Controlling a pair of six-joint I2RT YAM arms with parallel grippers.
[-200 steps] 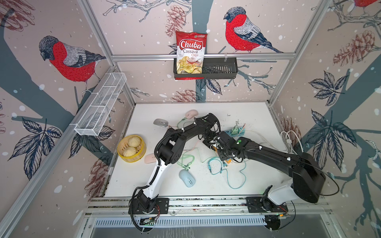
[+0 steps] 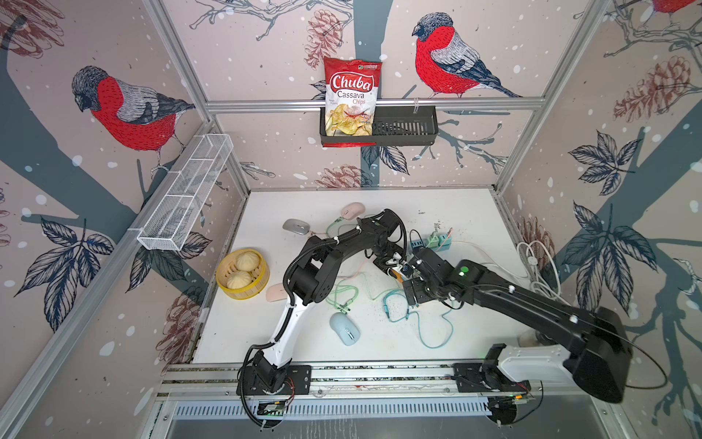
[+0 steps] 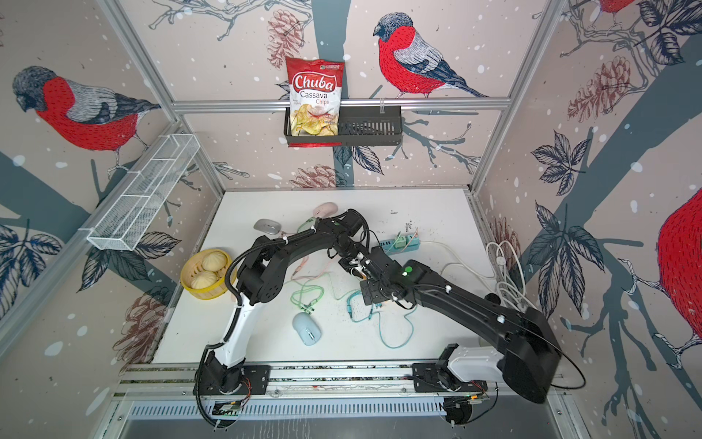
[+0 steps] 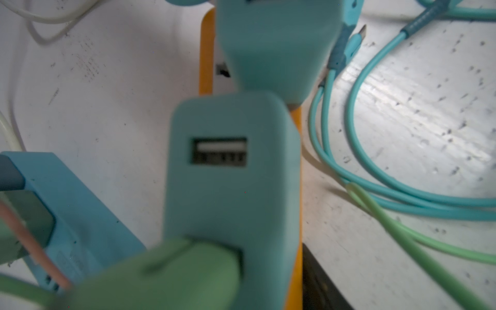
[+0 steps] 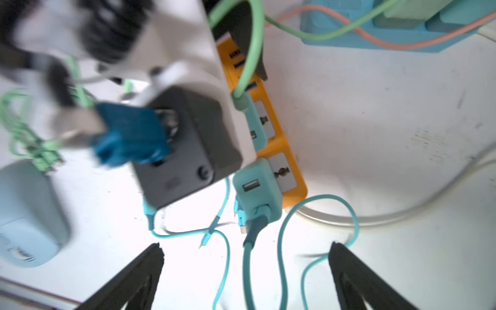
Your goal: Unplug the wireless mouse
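An orange power strip [image 5: 293, 191] holds teal USB adapters; the front one [image 5: 258, 188] has a teal cable plugged in, the one behind [image 5: 254, 124] a green cable. My left gripper [image 2: 387, 259] is low over the strip's far end; in its wrist view an adapter [image 4: 227, 196] with a green plug is very close, and the fingers are mostly out of sight. My right gripper stands open above the front adapter, fingers either side of its cable. A blue mouse [image 2: 344, 328] lies at the front; pink and grey mice lie farther back.
A blue power strip [image 5: 335, 36] sits at the back right. Loose cables cover the middle and right of the table. A yellow steamer with buns [image 2: 241, 273] is at the left. A white cable bundle hangs at the right edge.
My right arm has moved toward the front and right, and its wrist looks turned. My left arm is nearly unchanged.
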